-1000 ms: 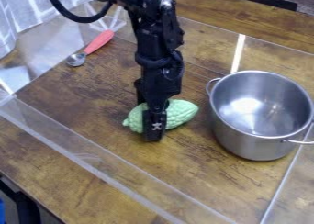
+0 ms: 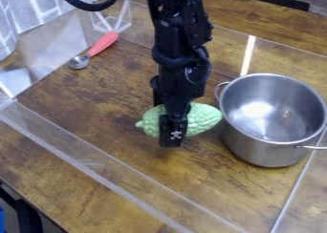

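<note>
A pale green, bumpy oblong object (image 2: pixel 198 116), like a vegetable, is at the centre, just left of a steel pot (image 2: pixel 271 108) with side handles. My black gripper (image 2: pixel 171 122) comes down over it from above, shut on it, its fingers hiding part of the object's left half.
A metal spoon (image 2: pixel 79 62) with a red handle lies at the upper left. Clear plastic edges run along the left and right of the wooden surface. The front middle of the surface is clear.
The gripper and the green object have shifted slightly to the right, closer to the pot, since a second ago.
</note>
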